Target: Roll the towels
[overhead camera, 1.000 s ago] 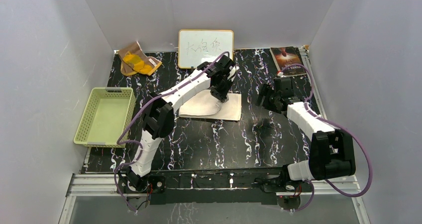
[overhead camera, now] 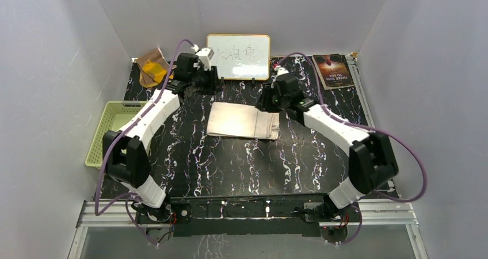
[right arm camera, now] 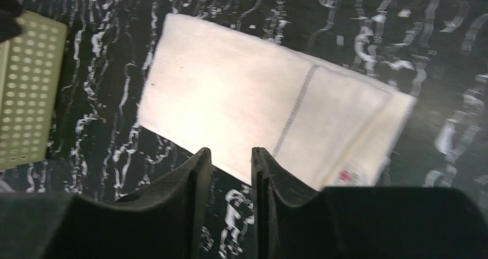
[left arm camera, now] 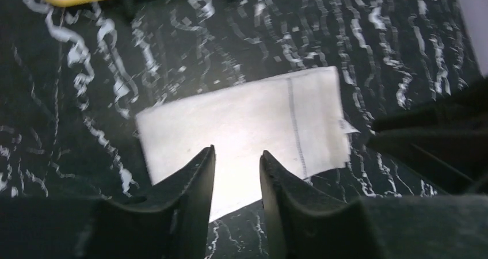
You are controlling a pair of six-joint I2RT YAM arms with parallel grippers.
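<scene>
One folded cream towel (overhead camera: 233, 120) lies flat in the middle of the table. A dark stripe crosses it near its right end, and the layers there do not line up, as the right wrist view of the towel (right arm camera: 230, 77) shows. My left gripper (overhead camera: 217, 85) is just beyond the towel's far left corner, near the whiteboard. Over the towel's right part hangs my right gripper (overhead camera: 265, 102), hiding some of the far edge. Both wrist views show a gap with nothing held: between the left gripper's (left arm camera: 237, 151) fingers and between the right gripper's (right arm camera: 230, 151).
Along the left side stands a green basket (overhead camera: 103, 133), partly covered by my left arm. A whiteboard (overhead camera: 238, 56) leans at the back. A brown bag (overhead camera: 151, 69) sits back left, a book (overhead camera: 334, 72) back right. The table's front half is clear.
The left gripper, which was at the lifted towel layer, has moved left and back; that layer now lies flat toward the right edge. My right gripper has swung left over the towel.
</scene>
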